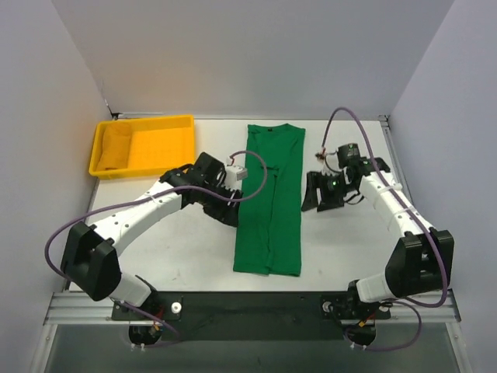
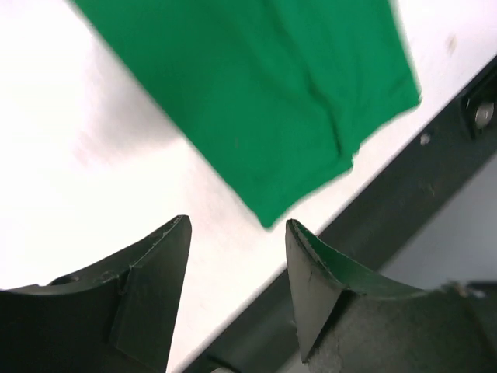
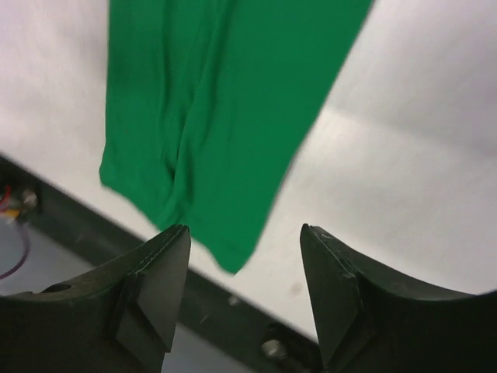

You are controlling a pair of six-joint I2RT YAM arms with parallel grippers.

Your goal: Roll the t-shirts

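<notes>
A green T-shirt [image 1: 264, 233] lies long and narrow down the middle of the white table, straight, with a lengthwise crease. My left gripper [image 1: 231, 203] is at its left side, raised above the table; in the left wrist view its fingers [image 2: 147, 287] stand open above the cloth's edge and bare table, with nothing between them. My right gripper [image 1: 318, 194] is at the shirt's right side, also open and empty; the right wrist view shows the shirt [image 3: 225, 132] beyond its fingers [image 3: 147, 287].
A yellow bin [image 1: 163, 144] with a yellow item [image 1: 116, 148] inside stands at the back left. The table is clear at both sides of the shirt. Dark rails [image 1: 248, 303] run along the front edge.
</notes>
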